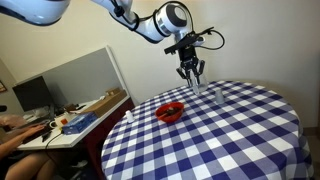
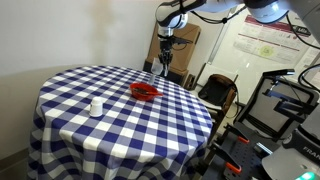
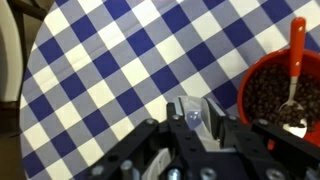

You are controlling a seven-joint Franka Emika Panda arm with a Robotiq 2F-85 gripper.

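My gripper (image 1: 194, 76) is shut on a pale, partly see-through object (image 3: 192, 112), perhaps a cup; its exact kind is hard to tell. In the first exterior view, gripper and object are to the right of the red bowl (image 1: 170, 112) and behind it, in the air above the tablecloth. The wrist view shows the bowl at the right edge, filled with small brown pieces (image 3: 272, 95). A spoon with an orange handle (image 3: 297, 48) rests in it.
A checked blue-and-white cloth covers the table (image 1: 225, 145). One white cup (image 1: 219, 96) stands right of the gripper, and another small white item (image 1: 128, 116) lies left of the bowl. Much of the cloth in front is bare.
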